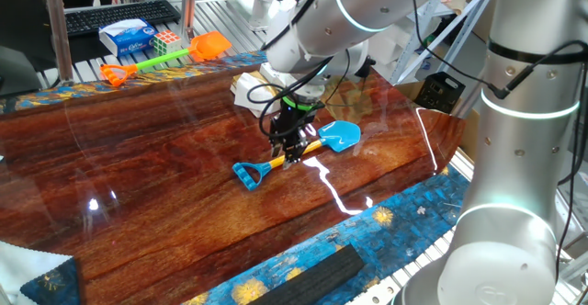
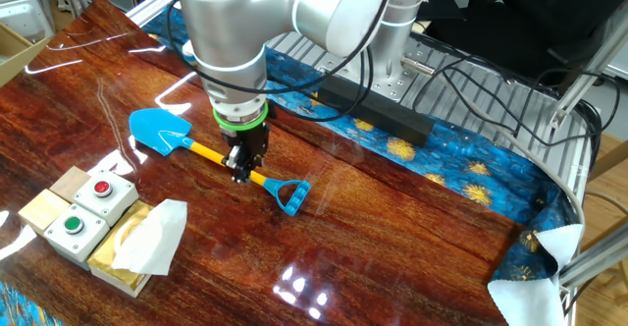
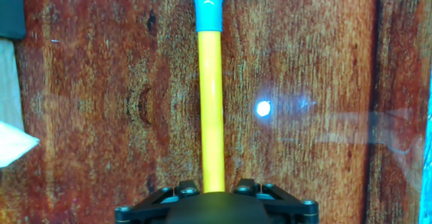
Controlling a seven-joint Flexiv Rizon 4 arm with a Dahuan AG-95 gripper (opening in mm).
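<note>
A toy shovel lies flat on the glossy wood-grain table, with a blue blade (image 1: pixel 340 136), a yellow shaft (image 3: pixel 211 102) and a blue D-shaped grip (image 2: pixel 287 196). My gripper points down over the shaft, on the stretch nearer the blue grip. In the wrist view its black fingers (image 3: pixel 187 187) stand apart, one on each side of the shaft, with a narrow gap visible at both sides. How far the fingertips reach down beside the shaft cannot be told. Part of the shaft is hidden under the gripper.
A box with red and green buttons (image 2: pixel 101 194) stands beside a white paper-covered block (image 2: pixel 152 238), off to the blade side. An orange-and-green toy shovel (image 1: pixel 165 59), a puzzle cube (image 1: pixel 166 42) and a tissue box (image 1: pixel 127 37) lie at the far edge. Much of the tabletop is bare.
</note>
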